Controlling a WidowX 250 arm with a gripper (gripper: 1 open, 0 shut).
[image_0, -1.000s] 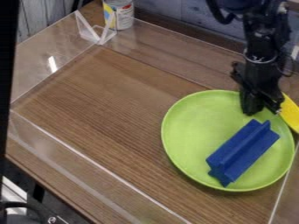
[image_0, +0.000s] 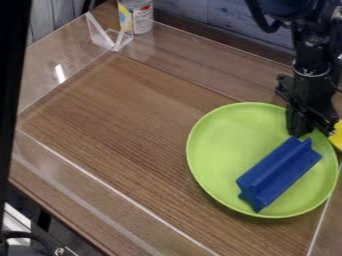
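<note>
A green plate (image_0: 221, 150) lies at the right of the wooden table, with a blue block (image_0: 278, 173) lying diagonally on it. The black gripper (image_0: 299, 125) is lowered at the plate's back right rim, above the block's upper end. Its fingertips are dark and small; it appears shut, and nothing shows between them. A yellow object (image_0: 335, 135) at the right edge is partly hidden by the gripper and the frame's border.
A can (image_0: 136, 17) stands at the back left, with a clear plastic item (image_0: 107, 36) near it. The left and middle of the table (image_0: 114, 120) are bare. A wall closes the back.
The gripper has shifted slightly to the right over the last second, covering more of the yellow object. The plate and blue block look unmoved.
</note>
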